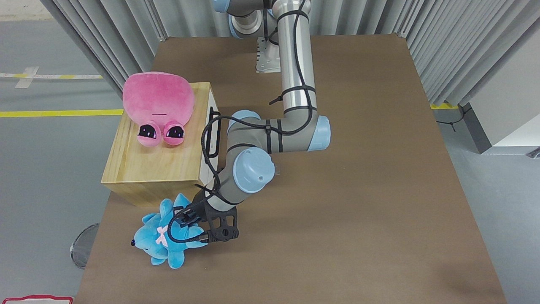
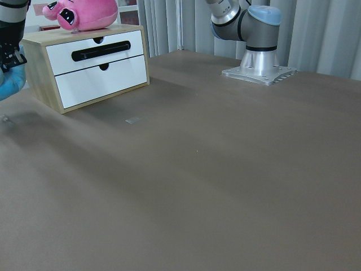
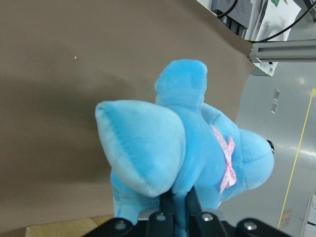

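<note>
A blue plush bear with a pink bow is held up in the gripper above the front-left of the brown table, beside the wooden cabinet. In the wrist view the bear fills the middle, and the gripper is shut on part of it, with blue fabric squeezed between the black fingers. In the left view only part of the blue bear shows at the left edge, under the black gripper.
A wooden cabinet with white drawers and a black handle carries a pink plush toy. The arm's base stands at the back. The table's middle and right are clear.
</note>
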